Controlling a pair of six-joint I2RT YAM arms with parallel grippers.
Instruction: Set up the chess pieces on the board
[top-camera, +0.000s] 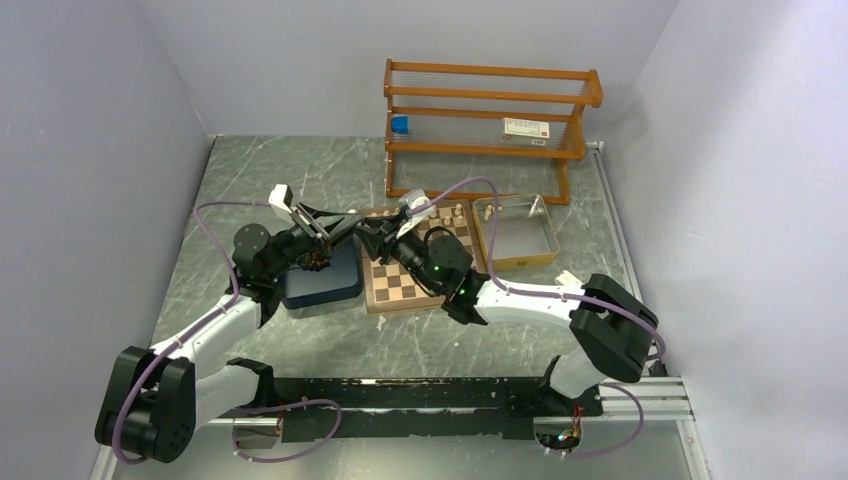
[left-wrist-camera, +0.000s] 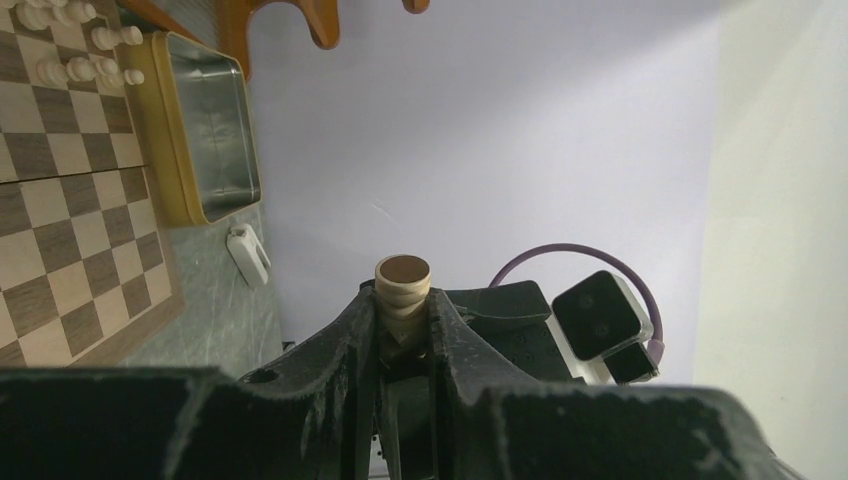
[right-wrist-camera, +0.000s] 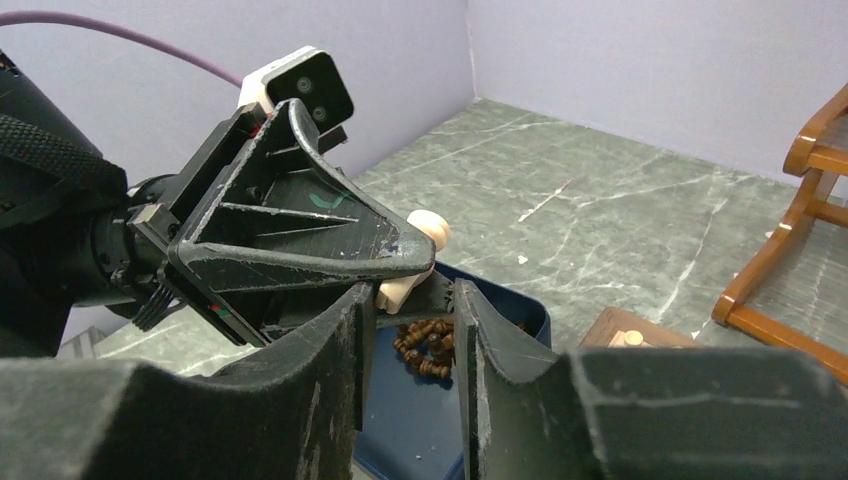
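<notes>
In the left wrist view my left gripper is shut on a light chess piece, whose dark round end faces up. The right wrist view shows the same piece sticking out from the left fingers on both sides. My right gripper is part open close by, a gap showing between its fingertips; the piece's lower end shows in that gap, and contact cannot be made out. From above, both grippers meet over the left edge of the chessboard. Several light pieces stand on the board's far rows.
A blue tray with dark brown pieces lies beneath the left arm. Right of the board is a gold-rimmed tin with a few light pieces. A wooden rack stands behind; the near table is clear.
</notes>
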